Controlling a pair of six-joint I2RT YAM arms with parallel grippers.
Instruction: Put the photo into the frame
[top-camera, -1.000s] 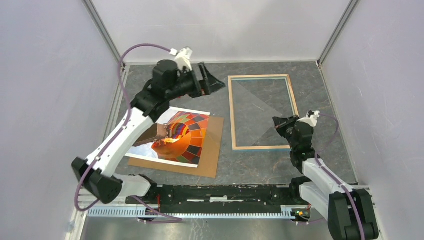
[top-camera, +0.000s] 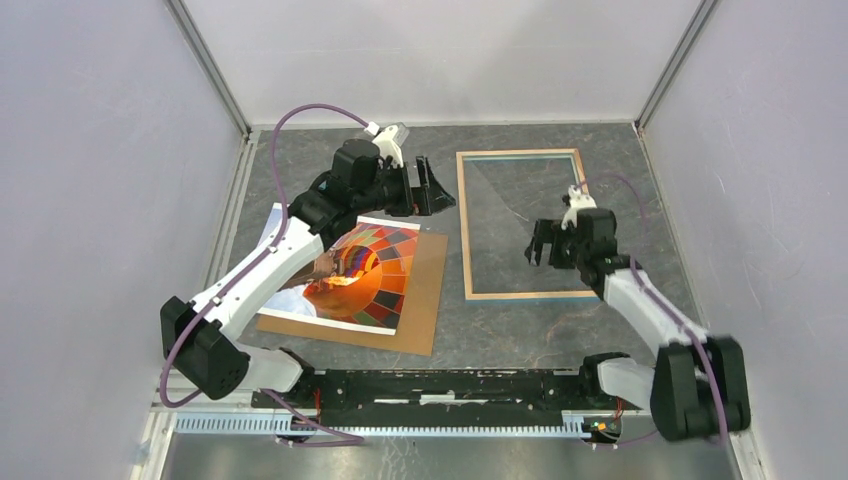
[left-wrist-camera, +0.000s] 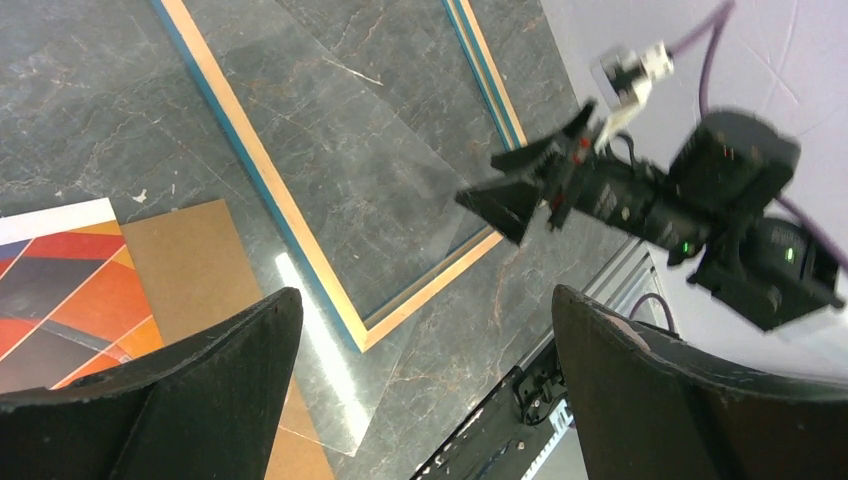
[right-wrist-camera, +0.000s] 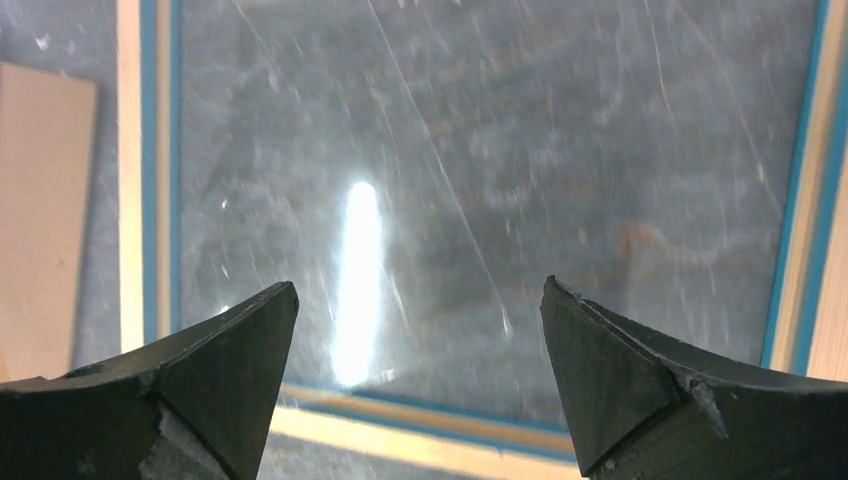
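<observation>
The photo (top-camera: 365, 275), a print of a hot-air balloon with a white border, lies on the brown backing board (top-camera: 427, 290) at the left. The left arm hides part of it. To the right lies the wooden frame (top-camera: 463, 230), with only clear glass and grey tabletop showing inside it. My left gripper (top-camera: 432, 188) hangs open between photo and frame, near the frame's left side. Open and empty, my right gripper (top-camera: 540, 243) is over the frame's right half. In the right wrist view, the frame's lower bar (right-wrist-camera: 420, 445) crosses below the fingers (right-wrist-camera: 225, 370).
A black rail (top-camera: 440, 398) runs along the front edge between the arm bases. White walls (top-camera: 440, 60) close in the back and sides. Bare table (top-camera: 480, 335) shows in front of the frame.
The right gripper has opened and shifted up in the top view, further over the frame. My left arm moved slightly right and down. Photo and frame have not moved.
</observation>
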